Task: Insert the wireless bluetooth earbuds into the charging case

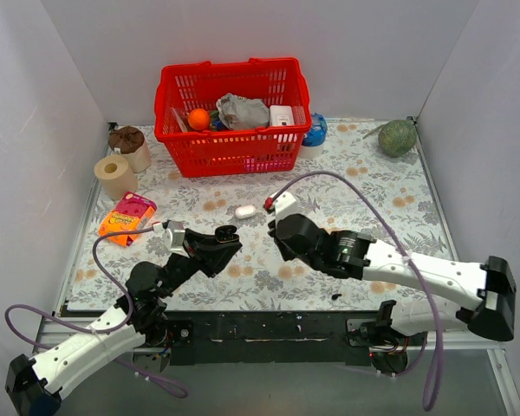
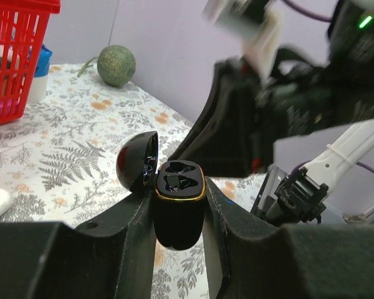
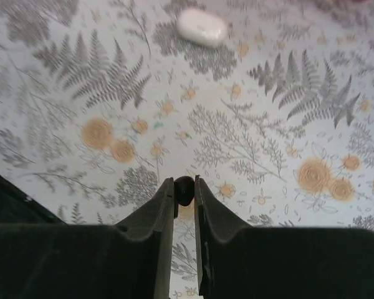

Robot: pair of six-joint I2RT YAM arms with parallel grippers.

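Observation:
The black charging case [image 2: 180, 182], gold-edged, is gripped upright between the fingers of my left gripper. Its lid [image 2: 137, 162] stands open, and the glossy wells face up; whether they are empty I cannot tell. A small black earbud [image 3: 184, 190] sits between the fingertips of my right gripper, which is closed on it well above the table. In the top view this right gripper is to the right of the case, apart from it. Another small black piece, seemingly an earbud [image 1: 335, 296], lies near the table's front edge.
A white oval object [image 1: 245, 211] lies mid-table behind the grippers. The red basket [image 1: 234, 160] stands at the back, with an orange snack bag [image 1: 128, 218] and a paper roll [image 1: 115, 176] at left. A green round fruit [image 1: 397, 138] rests back right. The right-hand table is otherwise clear.

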